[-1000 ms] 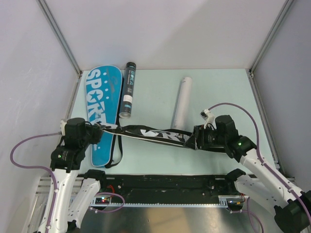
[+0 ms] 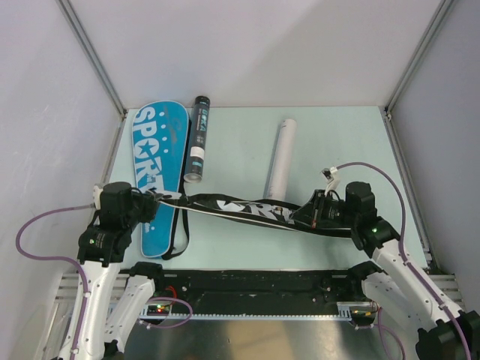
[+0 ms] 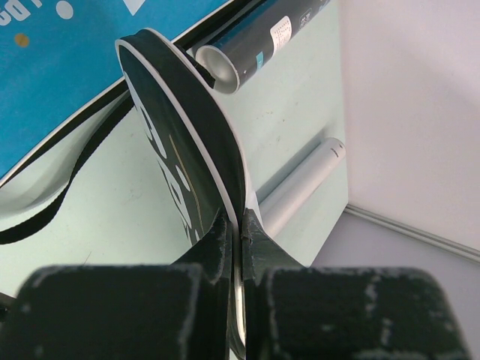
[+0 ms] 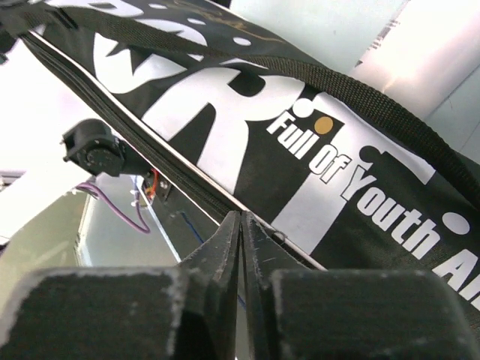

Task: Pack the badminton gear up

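A black racket bag (image 2: 255, 214) with white lettering and a zipper (image 4: 187, 165) stretches across the table. My left gripper (image 2: 152, 199) is shut on its left end, whose dark edge with pale piping (image 3: 195, 127) rises between the fingers. My right gripper (image 2: 316, 219) is over the bag's right part; in the right wrist view its fingertips (image 4: 242, 221) are shut at the zipper line, with nothing clearly visible between them.
A blue SPORT bag (image 2: 157, 150) with a black strap lies at the left. A dark shuttlecock tube (image 2: 199, 131) and a white tube (image 2: 283, 157) lie behind the black bag. The back right table is clear.
My right gripper has shifted a little to the right along the black bag. The left gripper and the other objects are where they were.
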